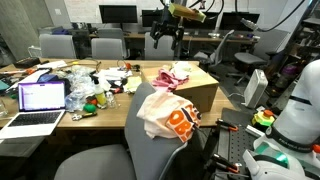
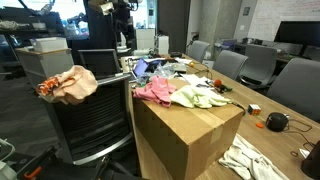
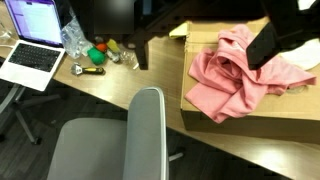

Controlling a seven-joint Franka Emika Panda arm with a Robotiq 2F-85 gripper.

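My gripper (image 1: pixel 165 40) hangs open in the air above the table, left of and higher than the cardboard box (image 1: pixel 202 96). On the box top lies a crumpled pink cloth (image 3: pixel 235 75), with a pale cloth (image 2: pixel 198 97) beside it. Dark fingers (image 3: pixel 140 42) show wide apart in the wrist view, with no object held between them. A peach and orange cloth (image 1: pixel 165 112) is draped over the back of a grey chair (image 1: pixel 142 135) in front of the table.
An open laptop (image 1: pixel 40 105) stands at the table's left, near bags and small clutter (image 1: pixel 88 92). Another white cloth (image 2: pixel 250 160) lies on the table beside the box. A small dark round object rests farther along.
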